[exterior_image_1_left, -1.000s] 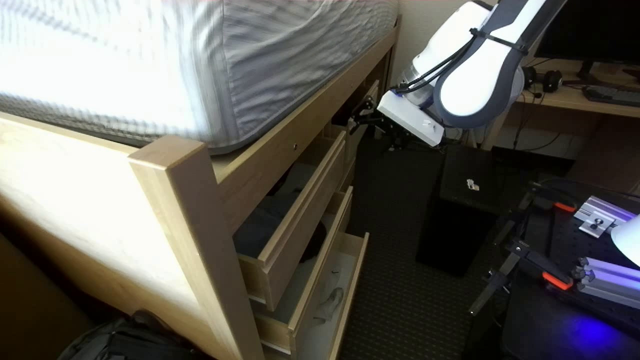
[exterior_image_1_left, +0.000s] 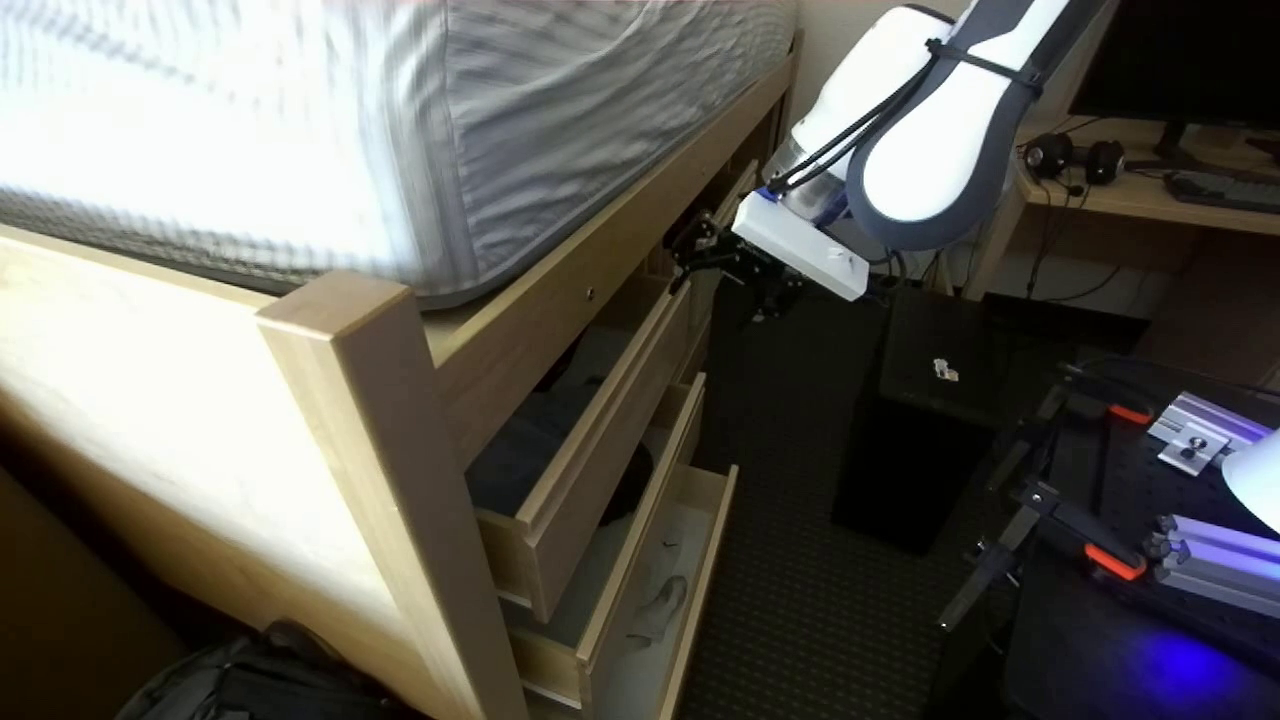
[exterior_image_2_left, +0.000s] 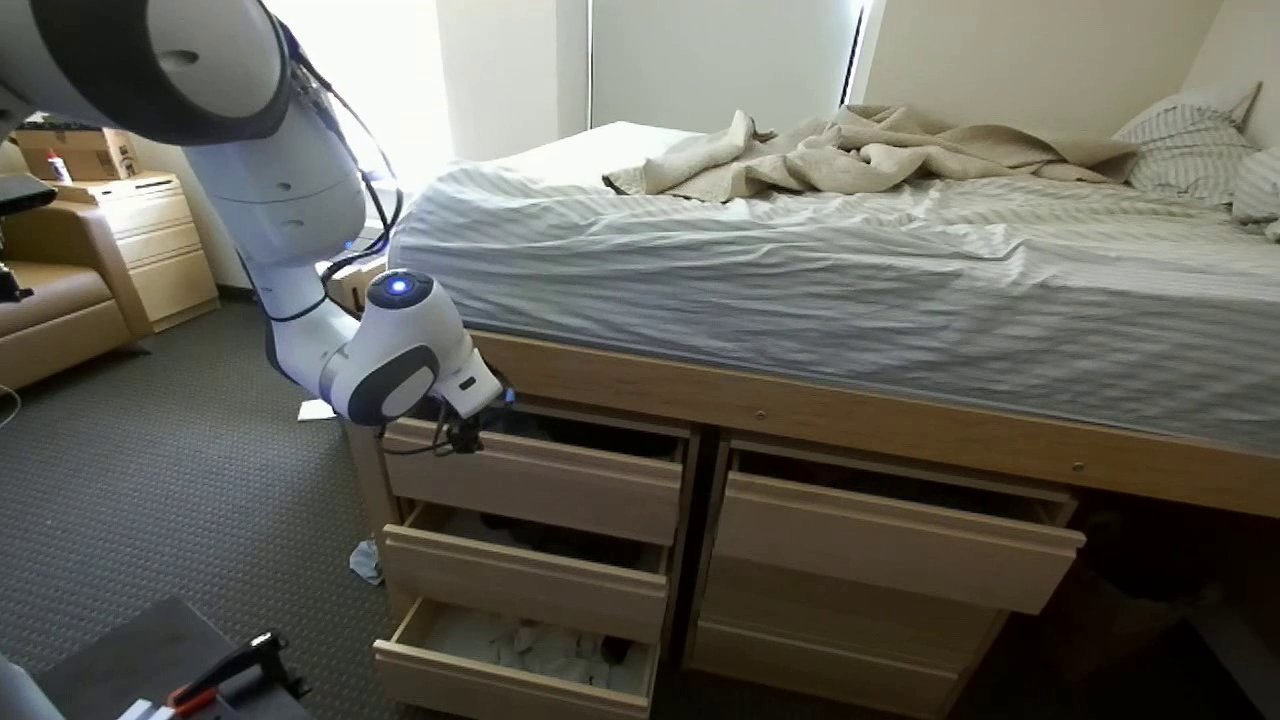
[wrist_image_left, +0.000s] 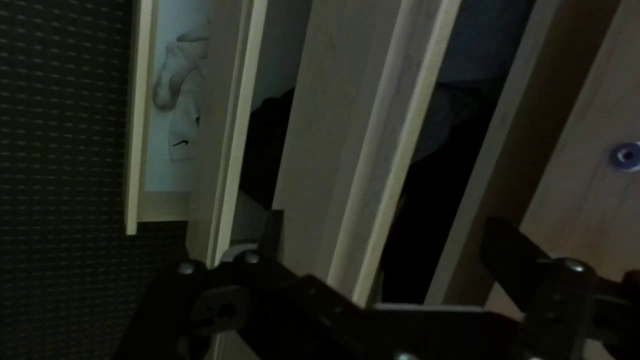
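Three wooden drawers stand pulled out in one stack under the bed: a top drawer (exterior_image_2_left: 540, 480) with dark cloth inside, a middle drawer (exterior_image_2_left: 528, 584), and a bottom drawer (exterior_image_2_left: 504, 686) holding pale items. In the wrist view, my gripper is open, its dark fingers (wrist_image_left: 273, 231) spread wide on either side of the top drawer's front edge. Nothing is visibly gripped; whether a finger touches the wood I cannot tell. From the first exterior view, the gripper (exterior_image_1_left: 720, 294) is at the far end of that drawer.
Right of this stack, another upper drawer (exterior_image_2_left: 894, 534) is also pulled out. The bed rail (exterior_image_1_left: 576, 294) runs close above the drawers. A black box-shaped cabinet (exterior_image_1_left: 930, 420) and a dark worktable (exterior_image_1_left: 1116, 654) with clamps face them across a strip of floor (exterior_image_1_left: 780, 576).
In the first exterior view, the arm and gripper have shifted left and slightly down, closer to the top drawer's far end. The drawers look unmoved.
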